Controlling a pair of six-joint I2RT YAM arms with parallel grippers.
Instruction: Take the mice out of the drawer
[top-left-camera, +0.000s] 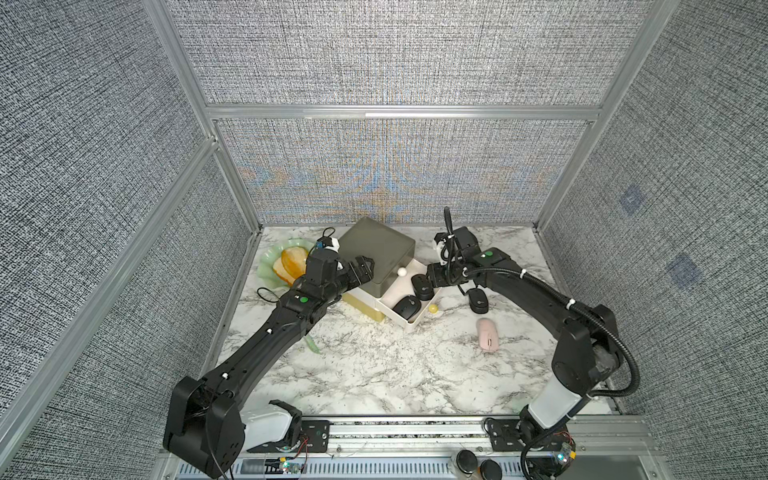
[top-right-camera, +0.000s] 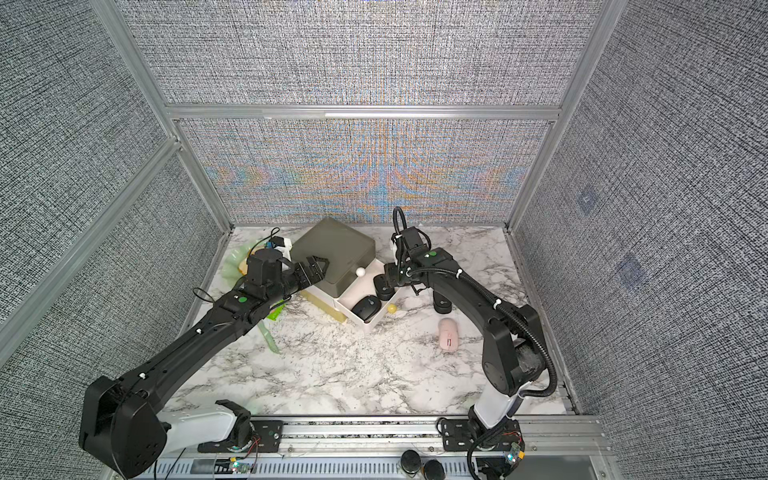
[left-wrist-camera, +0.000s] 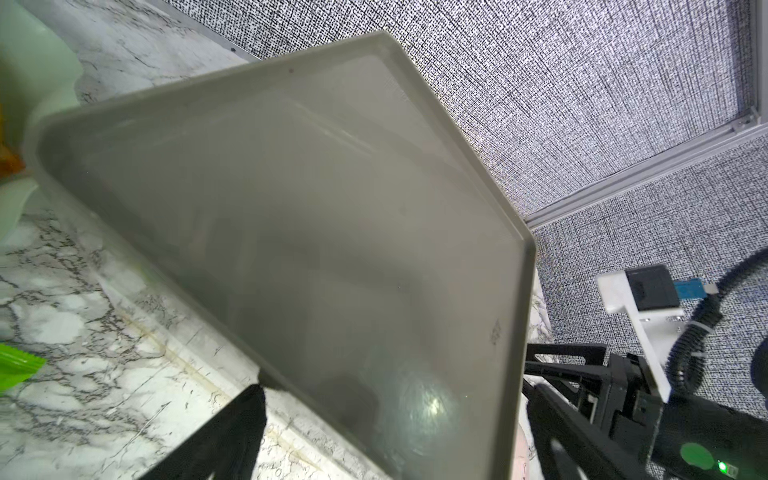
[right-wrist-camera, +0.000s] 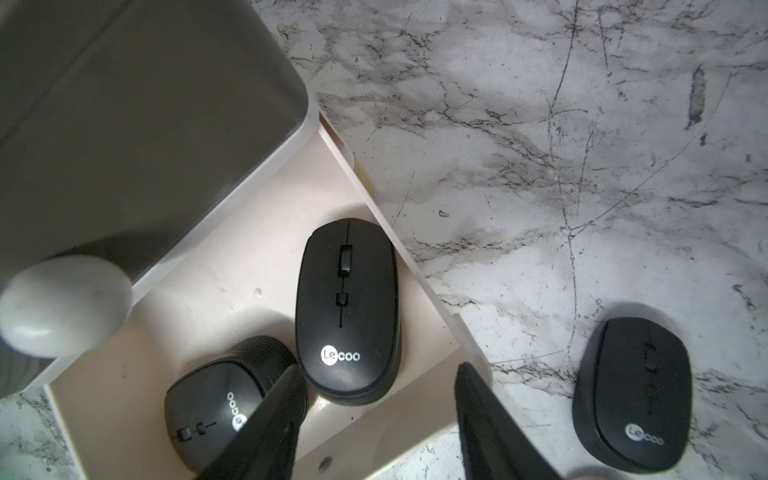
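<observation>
Two black mice lie inside the pulled-out white drawer (right-wrist-camera: 232, 264): one (right-wrist-camera: 348, 308) along its right wall, the other (right-wrist-camera: 212, 408) turned sideways by the front. On the marble table, right of the drawer, rest a third black mouse (right-wrist-camera: 632, 392) and a pink mouse (top-left-camera: 487, 335). My right gripper hovers above the drawer's front wall with its fingers apart and nothing between them. The upright mouse is just beyond its fingertips. Over the near left side of the grey drawer cabinet (left-wrist-camera: 320, 240), my left gripper is open and empty.
A white knob (right-wrist-camera: 64, 304) sticks out from the cabinet front. On the drawer's front is a small yellow knob (top-left-camera: 433, 308). A green plate (top-left-camera: 266, 268) with bread (top-left-camera: 293, 260) stands behind the left arm. The table's front middle is clear.
</observation>
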